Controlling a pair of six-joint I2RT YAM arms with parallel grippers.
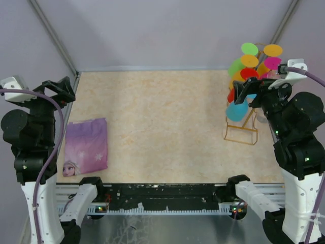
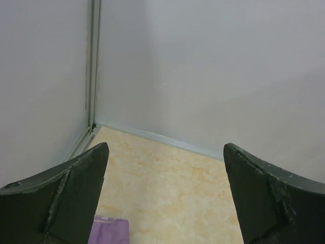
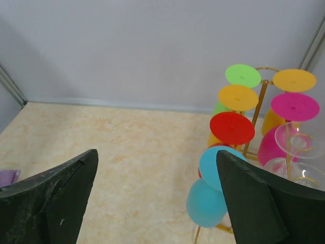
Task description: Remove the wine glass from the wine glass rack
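A gold wine glass rack [image 1: 241,142] stands at the back right, holding several upside-down glasses in green, orange, red, pink, blue and clear, among them a blue glass [image 3: 205,203] low at the front and a clear glass [image 3: 299,137] at the right. My right gripper [image 1: 245,87] is open above the rack's front, partly covering it in the top view; in the right wrist view the glasses show beyond its fingers. My left gripper [image 1: 56,89] is open over the left side of the table, with nothing between its fingers.
A folded purple cloth [image 1: 86,145] with a printed figure lies at the front left. The middle of the marble-patterned table [image 1: 157,127] is clear. Pale walls [image 1: 167,35] bound the table at the back and sides.
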